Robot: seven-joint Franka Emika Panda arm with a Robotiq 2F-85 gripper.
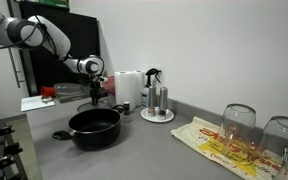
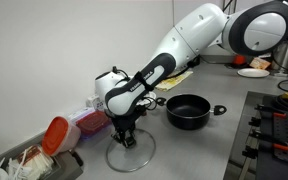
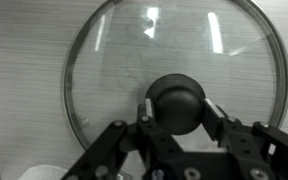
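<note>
A round glass lid (image 3: 119,70) with a clear pane and a metal rim fills much of the wrist view. Its dark knob (image 3: 177,104) sits between the fingertips of my gripper, which is shut on it. In exterior view 2 the lid (image 2: 114,158) is low over or on the grey table, with my gripper (image 2: 127,140) above it; whether it touches the table I cannot tell. The black pot (image 2: 187,112) stands open on the table, to the right of the lid in that view.
An orange-red container (image 2: 59,135) lies left of the lid. Paper towel rolls (image 1: 129,88) and a white plate of bottles (image 1: 157,115) stand along the wall. Two upturned glasses (image 1: 238,122) rest on a yellow cloth (image 1: 212,145). The table's middle holds the black pot.
</note>
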